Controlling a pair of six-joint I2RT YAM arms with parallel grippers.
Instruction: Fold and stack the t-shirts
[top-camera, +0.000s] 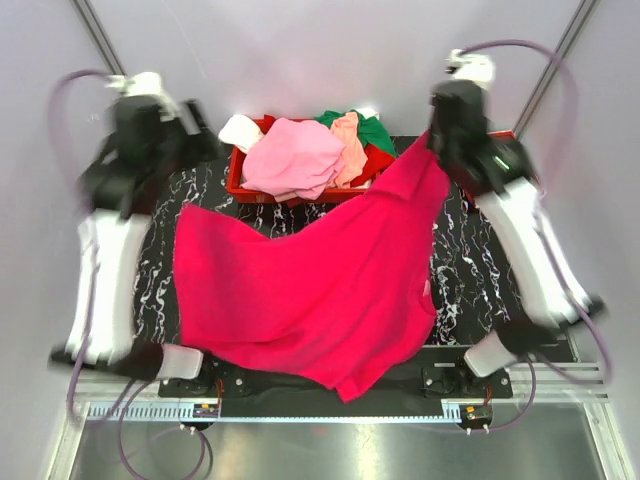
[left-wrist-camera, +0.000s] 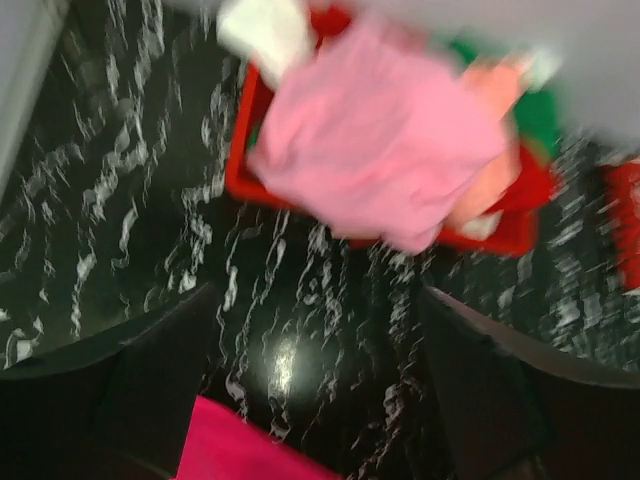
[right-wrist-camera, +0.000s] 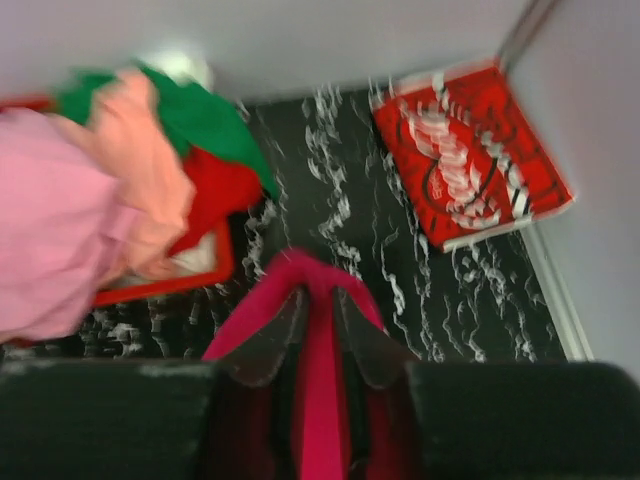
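Observation:
A magenta t shirt (top-camera: 300, 290) lies spread over the table, its front hanging over the front edge and its upper right corner raised at my right gripper. My left gripper (top-camera: 195, 125) is blurred, above the table at the back left; in the left wrist view its fingers are wide apart with nothing between them. My right gripper, also blurred, has magenta cloth between its close fingers; whether it grips firmly is unclear. A flat red object with white markings (right-wrist-camera: 465, 150) lies at the back right.
A red basket (top-camera: 235, 180) of pink, white, peach, green and red clothes stands at the back centre. Bare marble tabletop (top-camera: 160, 280) shows left and right of the cloth. Walls border the sides and back.

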